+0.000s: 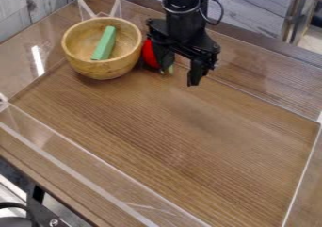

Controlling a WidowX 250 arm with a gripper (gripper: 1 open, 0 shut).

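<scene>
A wooden bowl [88,56] sits at the upper left with a green oblong item [104,44] inside it. Right of the bowl, a red object [150,54] and a small green piece lie partly hidden behind my black arm. My gripper [179,63] hangs low beside them at the top centre; whether its fingers are open or shut is unclear.
The wooden table [164,146] is bare across the middle, front and right. A white slatted surface shows behind the table's back edge, and a black cable lies at the lower left corner.
</scene>
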